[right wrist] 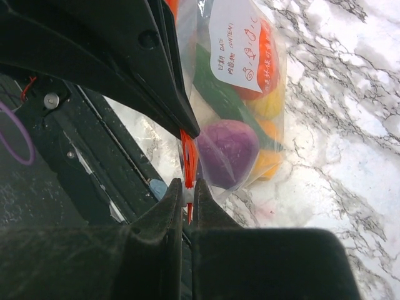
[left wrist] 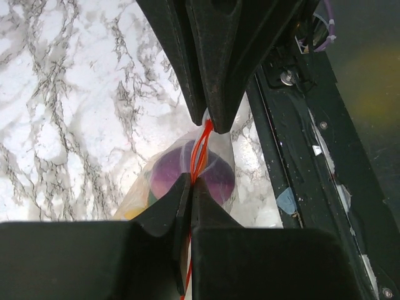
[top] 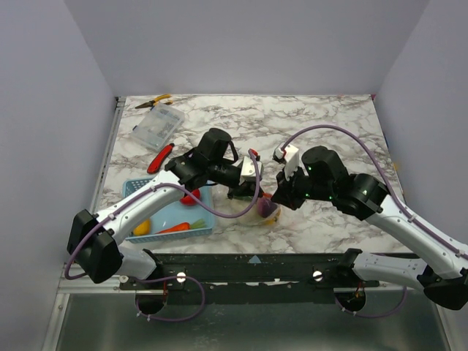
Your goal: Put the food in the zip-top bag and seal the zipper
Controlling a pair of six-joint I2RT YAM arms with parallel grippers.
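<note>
The clear zip bag [right wrist: 234, 94] holds food, including a purple item [right wrist: 226, 152] with orange, yellow and green pieces, and a printed label. A red zipper strip runs along its top edge. My left gripper is shut on this strip, which runs between its fingertips. My right gripper is shut on the strip too, with a pale slider piece at its tips. In the top view both grippers meet over the bag [top: 267, 208] near the table's front edge.
A blue basket [top: 175, 227] with vegetables sits at the left. A red pepper [top: 160, 159], a clear container [top: 158, 126] and yellow-handled pliers [top: 155, 101] lie behind it. The right of the marble table is clear.
</note>
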